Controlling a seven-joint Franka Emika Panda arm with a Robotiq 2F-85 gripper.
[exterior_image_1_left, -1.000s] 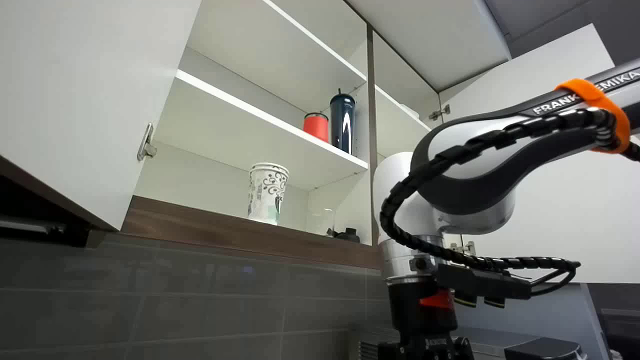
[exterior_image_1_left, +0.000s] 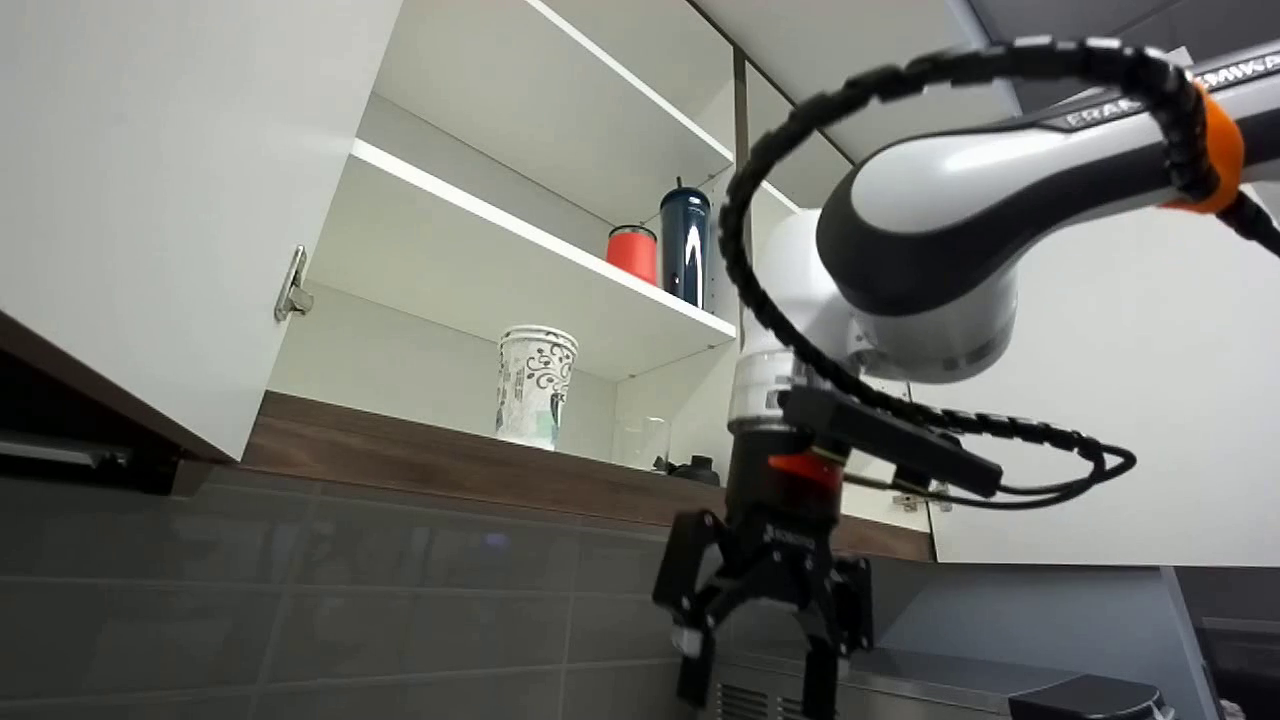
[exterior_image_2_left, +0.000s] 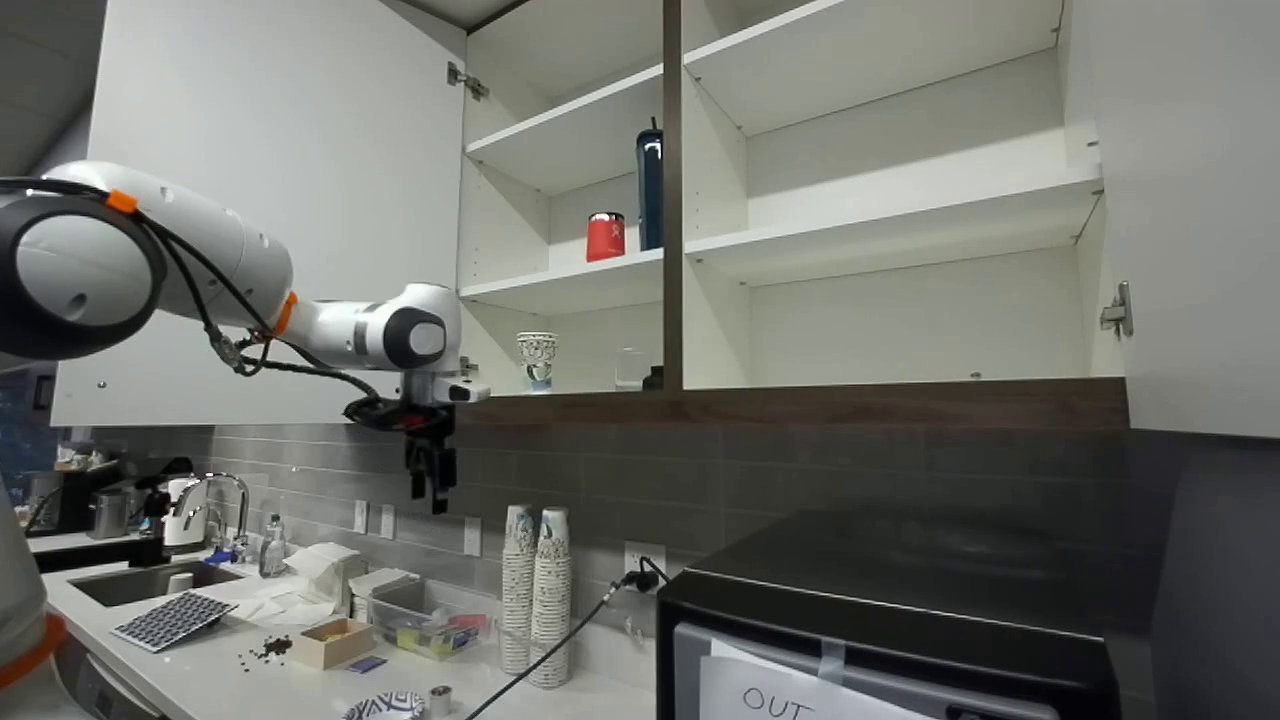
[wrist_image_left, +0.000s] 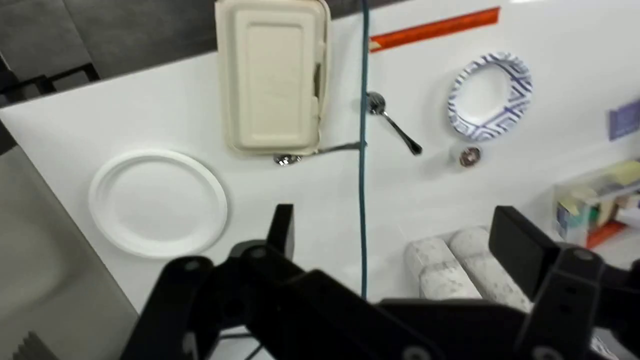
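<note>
My gripper (exterior_image_1_left: 758, 684) hangs pointing down, open, in front of the tiled wall below the open cabinet; nothing is between its fingers. In exterior view 2 the gripper (exterior_image_2_left: 428, 498) stands high over the counter, left of the microwave. Patterned paper cups (exterior_image_1_left: 534, 384) sit nested on the cabinet's bottom shelf, up and to the left of the gripper. On the shelf above are a red tumbler (exterior_image_1_left: 631, 253) and a dark blue tumbler (exterior_image_1_left: 685, 246). The wrist view looks down between the spread fingers at the counter, which lies well below.
Two tall cup stacks (exterior_image_2_left: 552, 600) stand on the counter near a black microwave (exterior_image_2_left: 888, 600). Below the wrist camera lie a white plate (wrist_image_left: 159, 204), a takeout box (wrist_image_left: 273, 78), a patterned bowl (wrist_image_left: 522, 90) and spoons. A cable (wrist_image_left: 363, 180) crosses the wrist view.
The arm has risen and shifted left in exterior view 1, bringing the gripper's fingers into view. The cups and tumblers have stayed in place.
</note>
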